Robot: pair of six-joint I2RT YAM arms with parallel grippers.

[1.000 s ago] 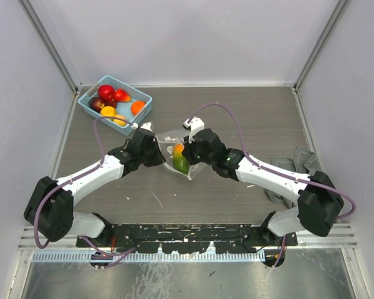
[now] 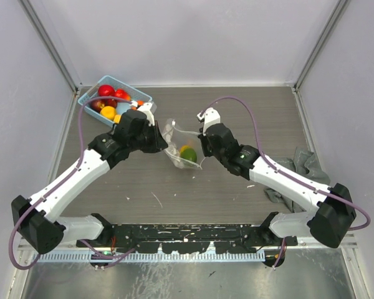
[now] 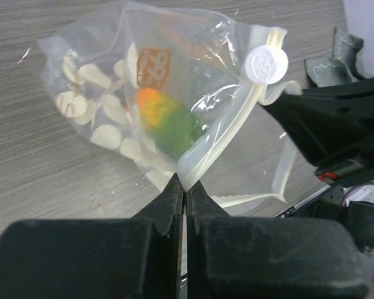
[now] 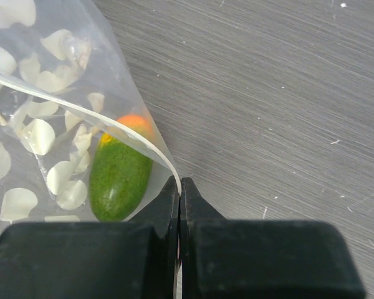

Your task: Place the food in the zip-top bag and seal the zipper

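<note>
Between my two arms, the clear zip top bag (image 2: 171,150) is spread with its mouth open. A green and orange mango lies inside it, showing through the film in the left wrist view. My left gripper is shut on the bag's rim, where the zipper strip meets its fingertips. A round white slider (image 3: 266,65) sits farther along that strip, close to the right gripper's dark fingers. On another part of the rim, my right gripper is shut, with the thin film edge running between its fingers.
At the back left stands a blue basket (image 2: 87,94) with several fruits and vegetables, close behind the left arm. A crumpled grey cloth (image 2: 306,166) lies at the right. The tabletop (image 2: 249,112) behind the bag and in front of it is clear.
My left gripper has risen and shifted slightly forward and right. The right gripper has moved to the right. The bag's mouth is drawn wider between them, and the mango has shifted slightly right.
</note>
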